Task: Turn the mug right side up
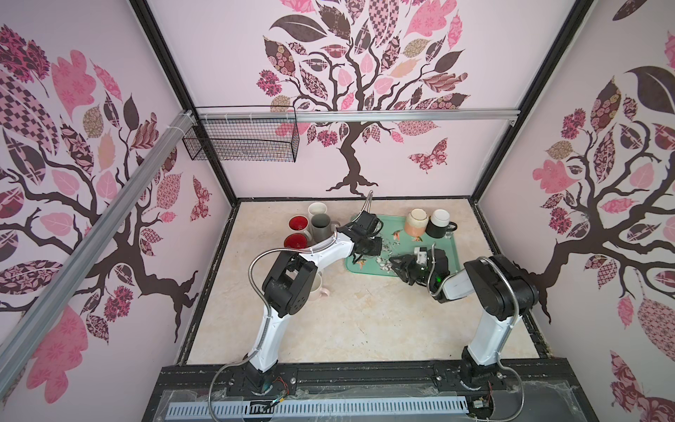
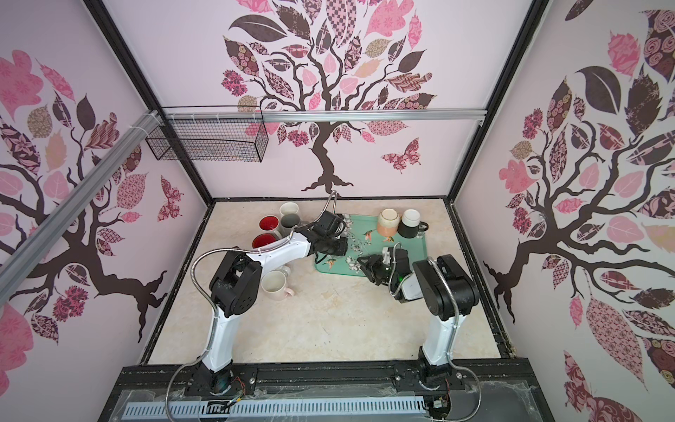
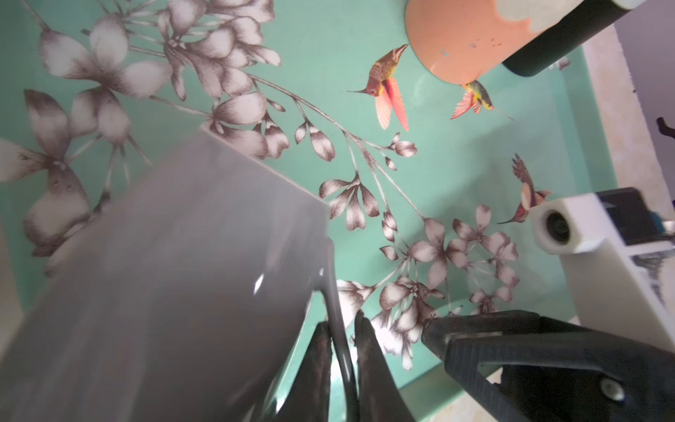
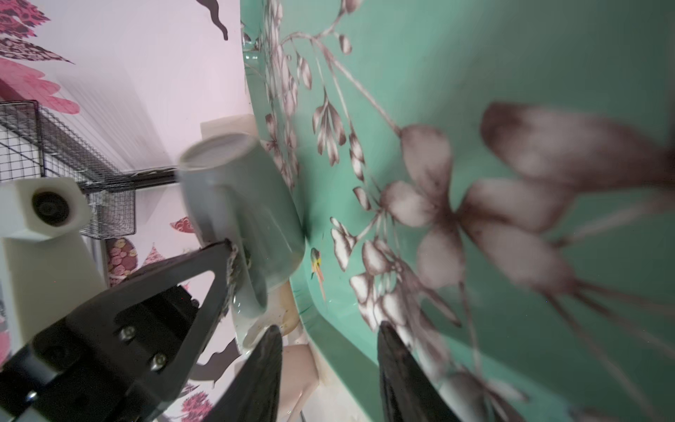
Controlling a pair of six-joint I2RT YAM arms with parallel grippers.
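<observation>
A grey mug (image 3: 161, 274) fills the lower left of the left wrist view, its handle (image 3: 336, 316) between the fingers of my left gripper; whether they grip it cannot be told. In the right wrist view this mug (image 4: 249, 197) lies at the edge of the green tray (image 4: 562, 63), tilted, with the left gripper's dark parts near it. My right gripper is low over the front of the tray, fingers apart, nothing between them.
A peach mug (image 1: 415, 223) and a black-and-white mug (image 1: 439, 223) stand at the tray's back right. Several red, grey and white mugs (image 1: 297, 240) stand left of the tray. The front of the table is mostly clear.
</observation>
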